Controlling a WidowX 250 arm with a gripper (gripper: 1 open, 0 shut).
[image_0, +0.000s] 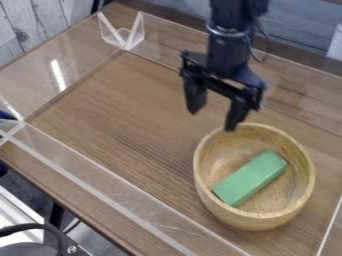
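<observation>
My gripper (217, 108) hangs in the upper middle of the camera view, open and blurred, its fingers pointing down above the back rim of a round tan bowl (214, 200). In the bowl lies a green block (247, 180), tilted diagonally.
Wooden tabletop is clear to the left and behind the bowl. A small clear V-shaped plastic piece (120, 30) stands at the back left near the edge. Dark objects show at the lower left edge.
</observation>
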